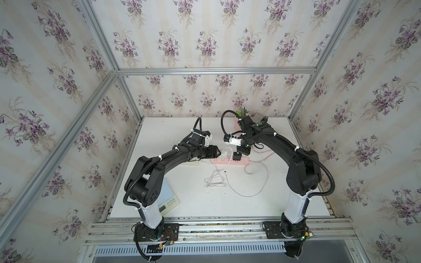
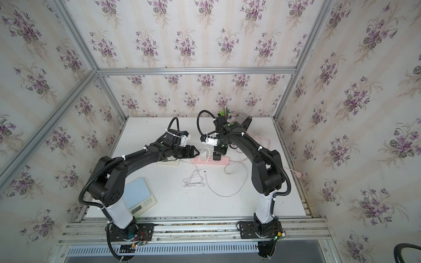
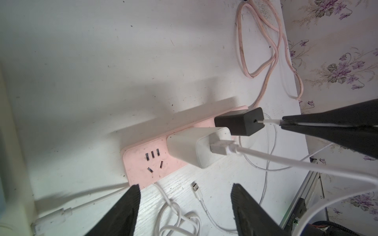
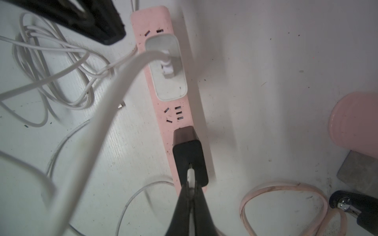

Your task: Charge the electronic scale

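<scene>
My right gripper is shut on a white cable plug, whose tip meets the port of the black charger [image 4: 189, 153]; full seating is unclear. The charger sits on the pink power strip [image 3: 145, 165], along with a white charger [image 3: 195, 145] that has a white cable plugged in. My left gripper stands open left of the white charger, empty between its fingers. The electronic scale [image 1: 168, 197], with a pale blue top, lies at the front left of the table.
Loose white cables [image 4: 55, 74] lie in front of the strip, pink cables [image 3: 267, 59] to the right. A pink holder with pens [image 1: 241, 120] stands at the back right. The back left of the table [image 1: 157, 131] is clear.
</scene>
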